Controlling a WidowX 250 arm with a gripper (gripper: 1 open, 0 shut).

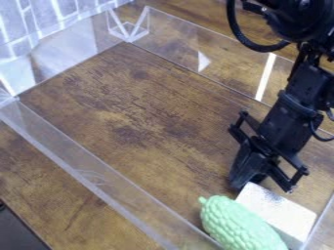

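Note:
My black gripper (245,174) is low at the right side of the clear-walled workspace, its fingertips down by the wooden floor just behind a white box (280,210). It looks shut, with nothing visible between its fingers. A green bumpy object (239,223), like a corn cob or gourd, lies beside the box at the front right, partly cut by the frame edge.
Clear plastic walls (92,171) border the wooden floor (131,117). The middle and left of the floor are free. A white tiled surface stands behind the far left corner.

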